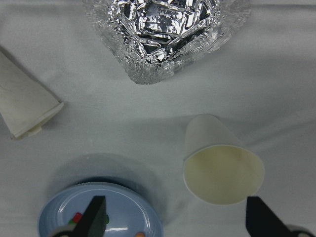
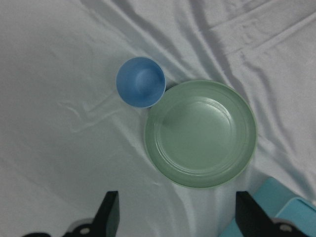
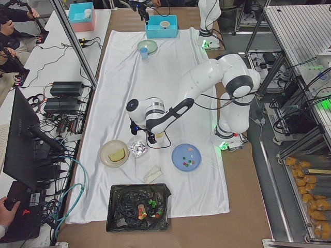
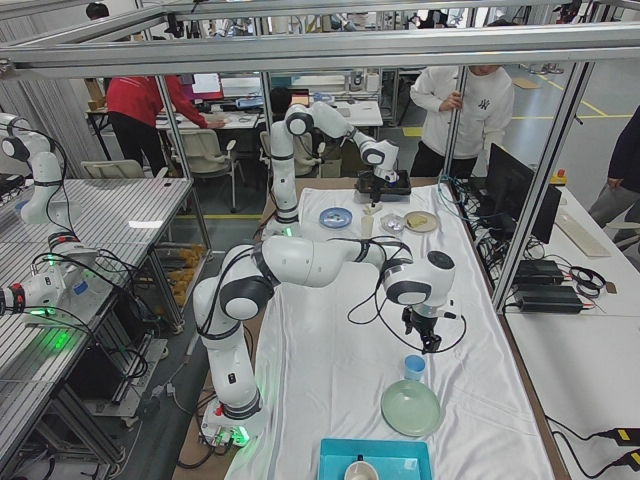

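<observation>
My left gripper hangs open above a cream cup; in the left wrist view the cup's mouth is between and just ahead of the fingers, with a crumpled foil piece above it, a folded pale paper item at left and a blue plate below, holding small coloured pieces. My right gripper stands open high over the cloth, with a blue cup touching or beside a green plate.
A beige plate with a yellow item lies left of the foil. A black lined tray is at the near edge. A cyan bin sits past the green plate. The cloth's middle is mostly clear.
</observation>
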